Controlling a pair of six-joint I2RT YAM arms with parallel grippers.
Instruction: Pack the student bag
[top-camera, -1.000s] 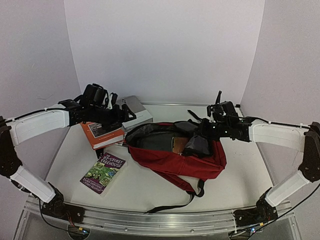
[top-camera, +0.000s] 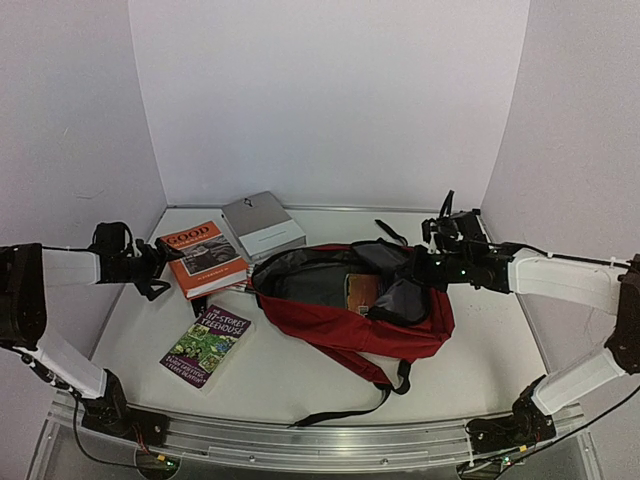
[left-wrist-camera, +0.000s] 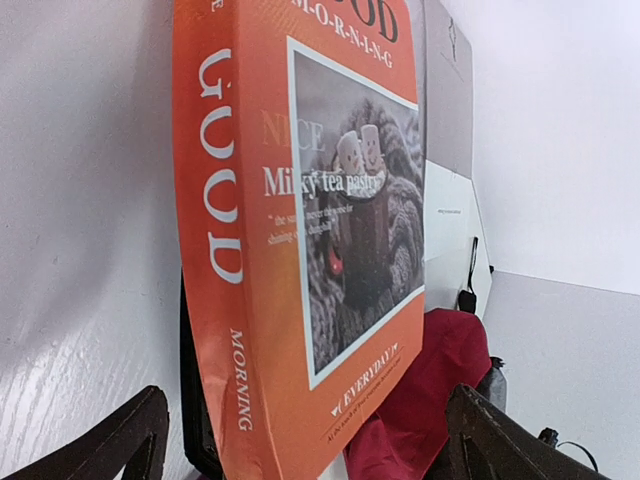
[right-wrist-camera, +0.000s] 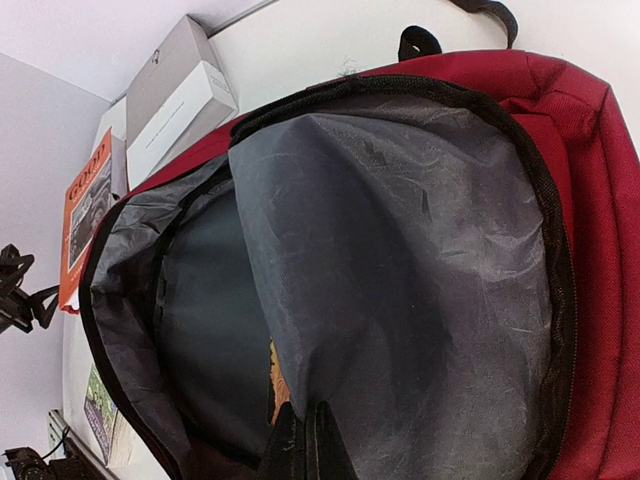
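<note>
A red backpack (top-camera: 335, 335) lies open in the middle, grey lining showing, with a brownish book (top-camera: 361, 292) inside. In the right wrist view my right gripper is shut on a fold of the bag's grey lining (right-wrist-camera: 400, 250), drawn tight to its tips. My left gripper (top-camera: 160, 270) stands open at the left of the orange "GOOD MORNING" book (top-camera: 208, 262); that book's spine and cover lie ahead of the spread fingers (left-wrist-camera: 150, 440) in the left wrist view. Nearer the front lies the purple-green Treehouse book (top-camera: 206, 346). A grey-white box (top-camera: 263, 225) rests behind the bag.
A black item (top-camera: 199, 304) sticks out from under the orange book, mostly hidden. The bag's black strap (top-camera: 345, 412) trails toward the front edge. Walls close in the table at the back and both sides. Front right is clear.
My left gripper has moved left and lower, from above the orange book and box to the orange book's left side. The right gripper has shifted only slightly; the books stay put.
</note>
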